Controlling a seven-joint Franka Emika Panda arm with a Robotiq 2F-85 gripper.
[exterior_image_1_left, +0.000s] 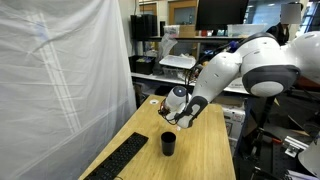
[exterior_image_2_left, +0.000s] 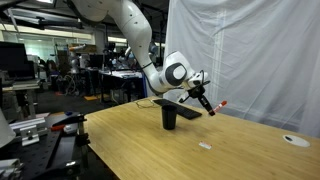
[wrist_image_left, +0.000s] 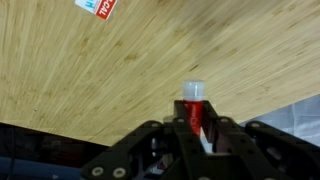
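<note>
A red marker-like stick with a pale tip is clasped in my gripper, which is shut on it. From the side, the red stick juts out beyond the gripper, held above the wooden table and tilted. In exterior view 1 the gripper hangs over the far part of the table, where the stick is too small to make out. A black cup stands upright on the table, apart from the gripper.
A black keyboard lies along the table's left side. There is a small white piece with red lettering on the wood, and a white disc lies farther off. Much of the tabletop is bare.
</note>
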